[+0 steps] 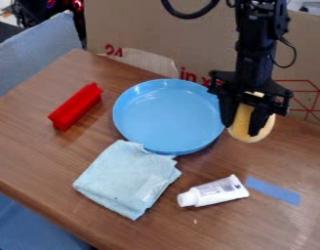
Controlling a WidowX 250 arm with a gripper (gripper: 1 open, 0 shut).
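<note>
The black gripper (248, 105) hangs at the right of the blue plate (170, 113), over a round yellow object (260, 132), which is partly hidden behind its fingers; whether the fingers grip it is hard to tell. A folded light-blue cloth (128, 180) lies in front of the plate. A white tube (213, 191) lies to the cloth's right, and a red object (75, 105) lies left of the plate.
A cardboard box (163, 34) stands along the back of the wooden table (71, 166). A strip of blue tape (272, 191) is on the table at the right. A grey-blue cushioned surface borders the left side.
</note>
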